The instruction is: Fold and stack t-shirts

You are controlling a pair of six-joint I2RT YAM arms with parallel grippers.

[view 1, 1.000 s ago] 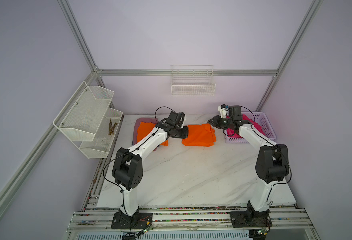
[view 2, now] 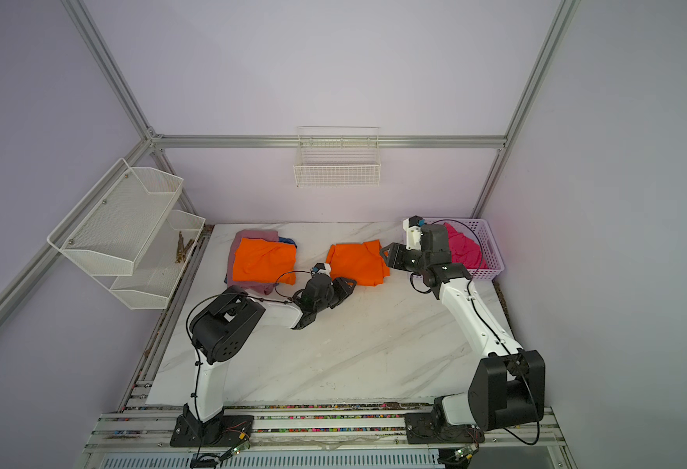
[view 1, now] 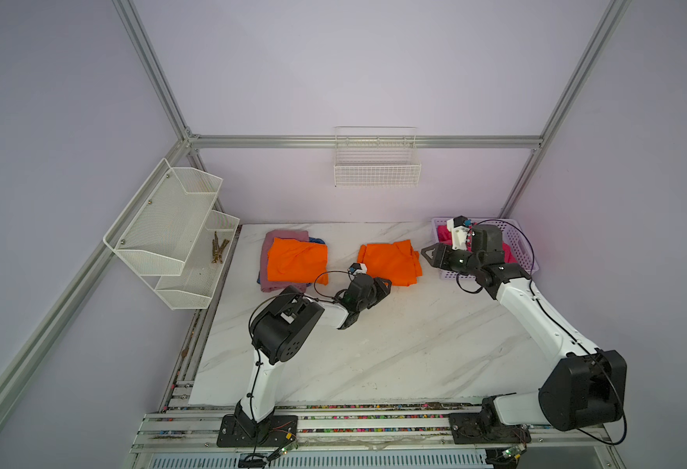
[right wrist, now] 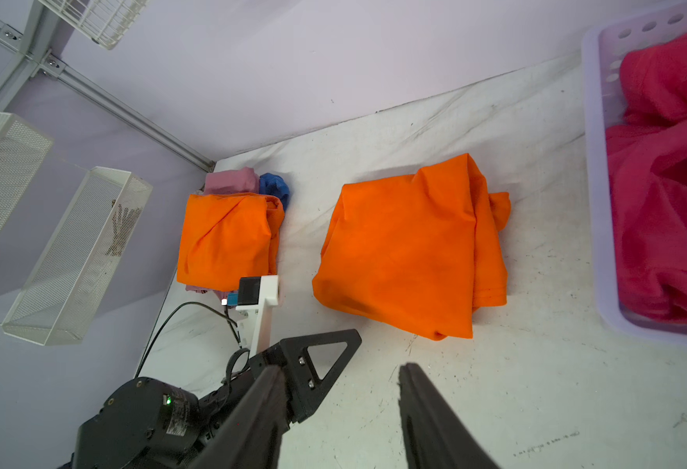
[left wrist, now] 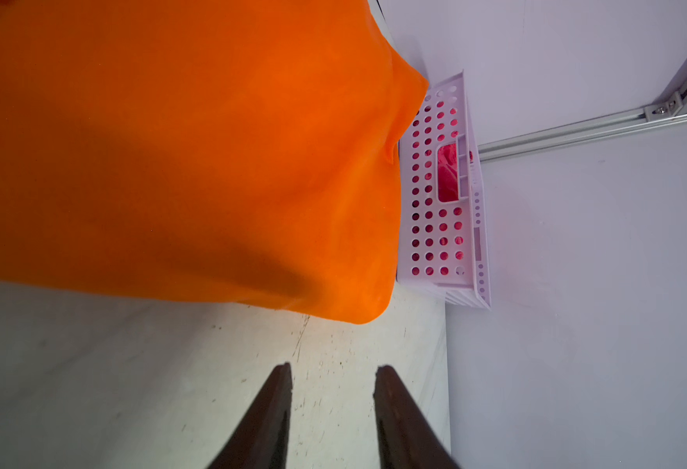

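A folded orange shirt (view 1: pixel 390 262) (right wrist: pixel 406 242) lies mid-table, with a stray fold at its right edge. A stack (view 1: pixel 296 258) of orange, mauve and blue shirts sits to its left. My left gripper (view 1: pixel 382 290) is open and low at the middle shirt's front edge, with nothing between its fingers. My right gripper (view 1: pixel 431 255) hangs higher, beside the basket and to the right of the middle shirt; its fingers are apart and empty.
A lilac basket (view 2: pixel 492 258) holding pink cloth stands at the back right. White mesh shelves (view 1: pixel 163 219) hang on the left wall, a wire basket (view 1: pixel 376 173) on the back wall. The front of the table is clear.
My left gripper has come down and toward the front, to the middle shirt's front edge. My right arm has changed pose, its gripper shifting slightly right and toward the front.
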